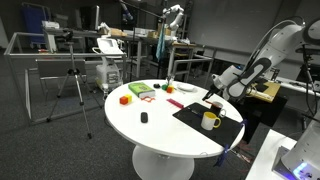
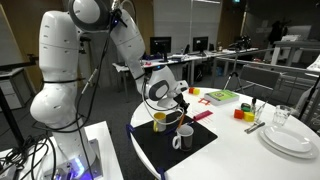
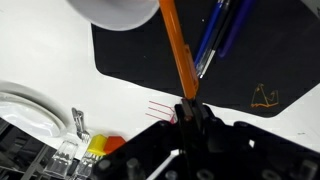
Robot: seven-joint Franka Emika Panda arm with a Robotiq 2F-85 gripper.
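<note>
My gripper is shut on an orange pen (image 3: 179,45), which sticks out from between the fingertips. In exterior view 2 the gripper (image 2: 183,106) is above the black mat, with the orange pen (image 2: 181,121) hanging below it close to the white mug (image 2: 182,139). Part of that white mug (image 3: 118,10) shows at the top of the wrist view, beside the pen. Whether the pen's lower end is over the mug's opening cannot be told. A yellow mug (image 2: 160,122) stands nearby on the mat.
Blue pens (image 3: 213,38) lie on the black mat (image 3: 135,55). Further along the white table are a red object (image 2: 204,101), a green box (image 2: 222,96), small colored blocks and a stack of white plates (image 2: 287,142). The table's front left is mostly clear in exterior view 1.
</note>
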